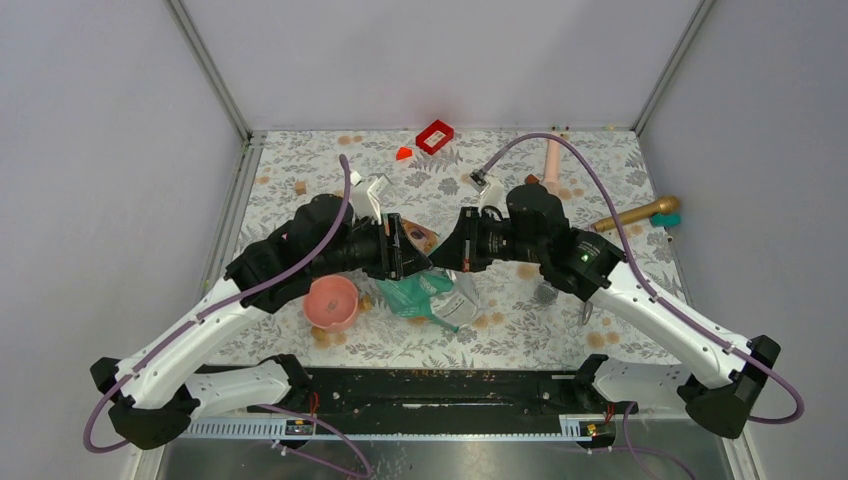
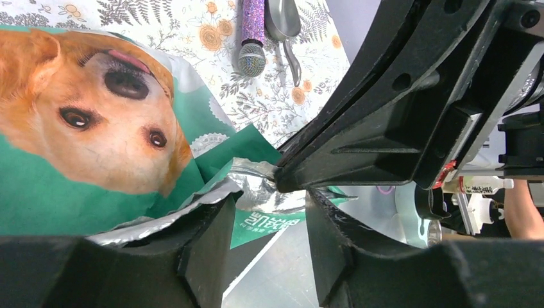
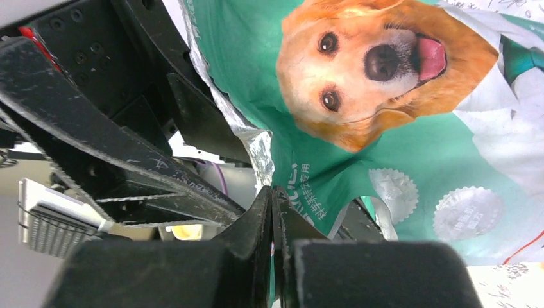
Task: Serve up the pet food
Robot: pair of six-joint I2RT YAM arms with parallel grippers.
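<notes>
A green pet food bag [image 1: 415,295] with a golden retriever printed on it lies between my grippers. In the left wrist view, its silver top edge [image 2: 160,221] runs past my left gripper, which stands part open with its fingers apart near the edge; my right gripper's black body reaches in from the upper right to that edge. In the right wrist view, my right gripper is shut at the silver edge; whether it pinches the bag is unclear. A pink bowl [image 1: 330,300] sits left of the bag.
A purple microphone [image 2: 252,38] and metal scoop [image 2: 282,22] lie on the right of the mat. A red box [image 1: 435,137] is at the back, with a wooden rod [image 1: 635,215] and pink cylinder [image 1: 551,160] at the right. The front left around the bowl is partly clear.
</notes>
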